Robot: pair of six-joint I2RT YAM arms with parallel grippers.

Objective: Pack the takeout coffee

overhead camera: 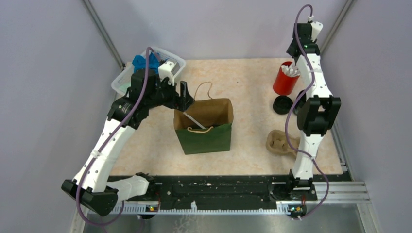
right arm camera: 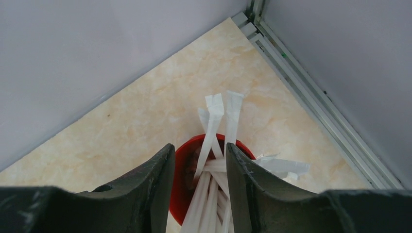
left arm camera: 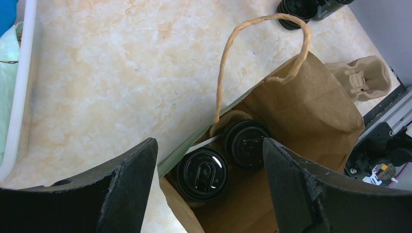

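Note:
The green paper bag stands mid-table, holding two lidded cups and a white stick. My left gripper is open above the bag's left side. My right gripper is open above the red cup of paper-wrapped straws, no straw clearly held between its fingers.
A white bin with blue cloth is at back left. Black lids and a cardboard holder are on the right. The table's centre back is clear.

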